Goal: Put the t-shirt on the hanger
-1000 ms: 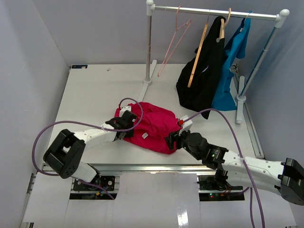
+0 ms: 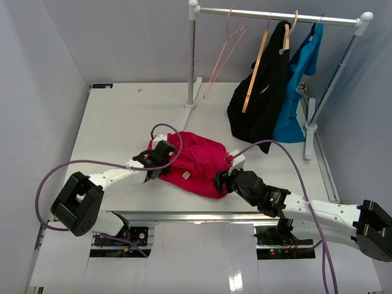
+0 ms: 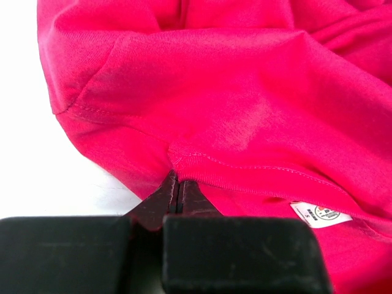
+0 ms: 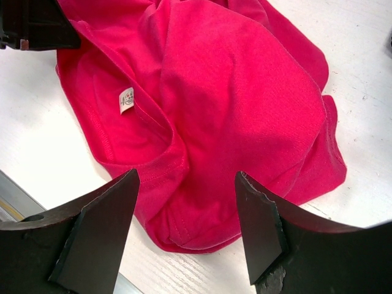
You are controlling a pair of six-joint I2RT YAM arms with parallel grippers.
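Observation:
The red t shirt lies crumpled on the white table, a label showing in its opening. My left gripper is at the shirt's left part, its fingertips together on the fabric at a stitched hem, apparently pinching it. My right gripper stands open over the shirt's right end, fabric visible below its spread fingers. In the top view a pink hanger and a wooden hanger hang empty from the rail.
A black garment and a blue garment hang at the right of the rack, reaching down to the table. The rack's left foot lies just behind the shirt. The table's back left is clear.
My left arm has shifted very slightly. The shirt and the right arm look practically unchanged.

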